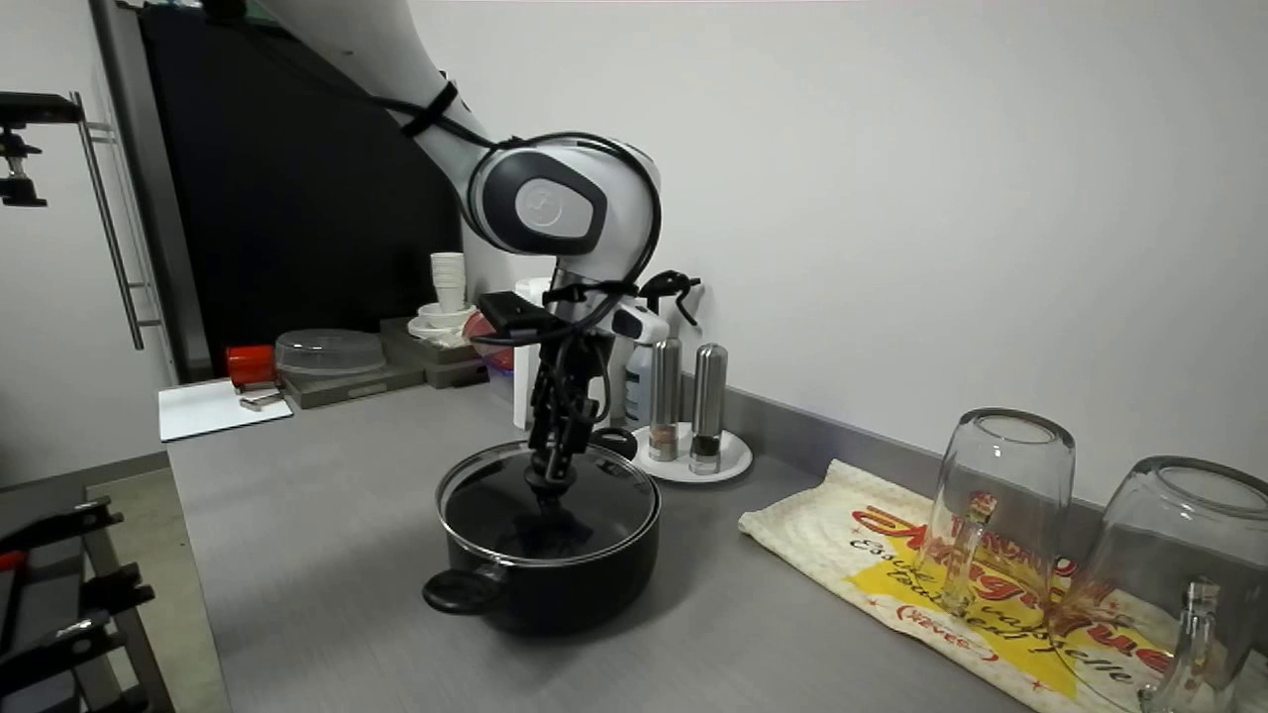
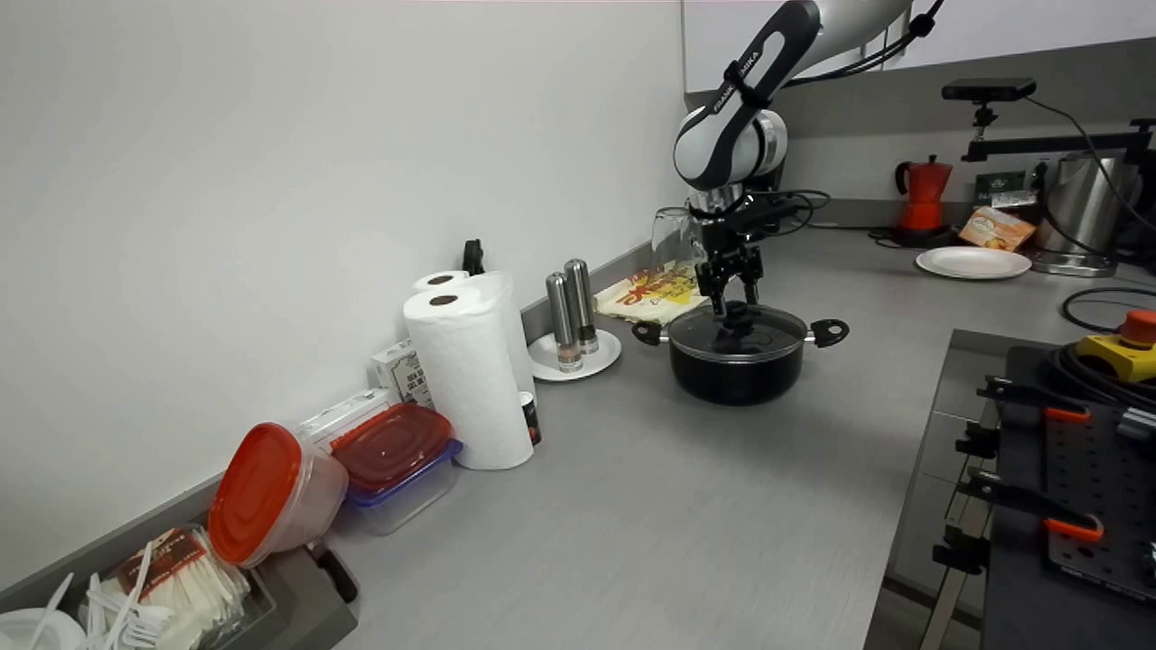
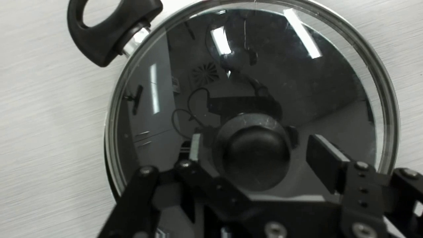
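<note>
A black pot [image 1: 571, 595] with two side handles stands on the grey counter. Its glass lid [image 1: 609, 510] rests on top, metal-rimmed, with a round black knob [image 3: 257, 156] at its centre. My gripper is right above the lid, open, one finger to each side of the knob. In the wrist view a gap shows between the knob and the right fingers; the left one is nearer to it. Exterior view 2 has the lid [image 2: 778, 329] level on the pot [image 2: 737, 379], the gripper pointing straight down.
Two mills [image 1: 708, 410] stand on a white plate [image 1: 734, 464] close behind the pot. Upturned glass mugs [image 1: 1004, 499] sit on a printed cloth [image 1: 820, 523]. Paper towel rolls [image 2: 468, 374] stand along the wall. Counter space in front of the pot is clear.
</note>
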